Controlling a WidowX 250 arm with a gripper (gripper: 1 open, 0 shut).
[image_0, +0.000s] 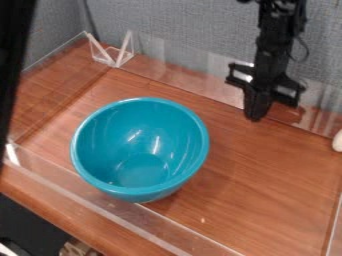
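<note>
A teal plastic bowl (140, 150) sits empty on the wooden counter (254, 200), left of centre. My black gripper (257, 105) hangs at the back right, above and to the right of the bowl and apart from it, pointing down near the back edge. It looks shut, with nothing visible between its fingers.
A clear plastic piece (111, 52) stands in the back left corner. Clear strips run along the edges. A white object (335, 141) is cut off at the right edge. The counter right of the bowl is clear. A dark shape covers the left edge.
</note>
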